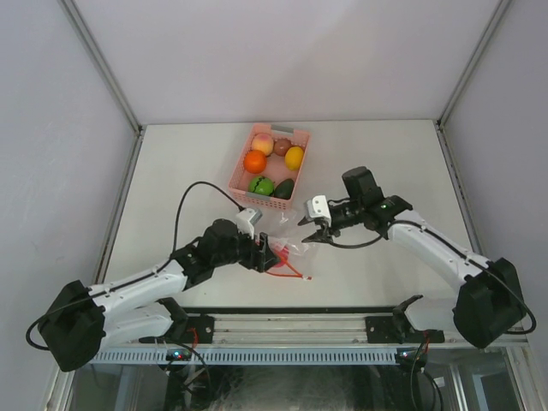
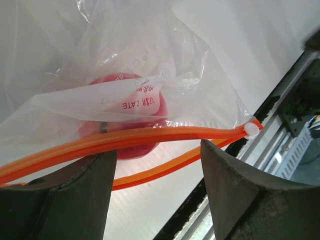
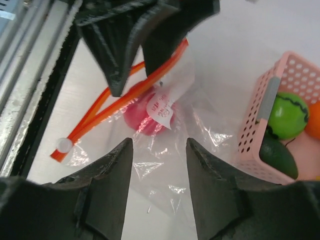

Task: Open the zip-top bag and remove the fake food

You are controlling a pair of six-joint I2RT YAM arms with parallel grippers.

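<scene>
A clear zip top bag [image 2: 190,75] with an orange zip [image 2: 170,134] lies on the table, a red fake food [image 3: 135,115] inside it. In the top view my left gripper [image 1: 266,259] is over the zip end of the bag; in the left wrist view its fingers [image 2: 230,200] stand apart just at the zip, and whether anything is between them is unclear. My right gripper [image 1: 312,229] stands open at the bag's right side, with its fingertips [image 3: 195,147] apart above the plastic.
A pink basket [image 1: 237,186] with several fruits, among them an orange [image 1: 254,162] and a green one [image 3: 287,115], sits behind the bag. The table is clear to the left and right [image 1: 411,154]. Its front edge borders a metal rail.
</scene>
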